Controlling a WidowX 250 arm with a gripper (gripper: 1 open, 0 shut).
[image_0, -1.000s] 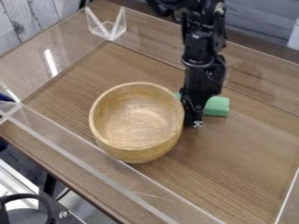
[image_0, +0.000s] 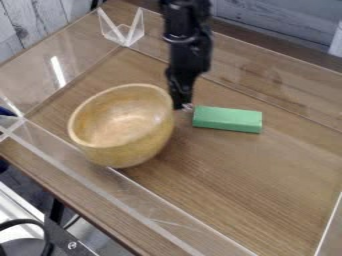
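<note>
The dark robot gripper (image_0: 179, 100) reaches down from the top centre, its tip at the right rim of a wooden bowl (image_0: 118, 128); the fingers are blurred and partly behind the bowl. A green block (image_0: 227, 119) lies on the wooden table to the right of the bowl and gripper. The bowl looks slightly tilted or blurred by motion.
A clear plastic piece (image_0: 122, 28) stands at the back left. The right and front of the table (image_0: 241, 190) are bare. Dark cables lie at the lower left beyond the table's edge.
The gripper and bowl have moved left, the bowl also shifting a little up the view. The green block, earlier partly behind the gripper, now shows whole.
</note>
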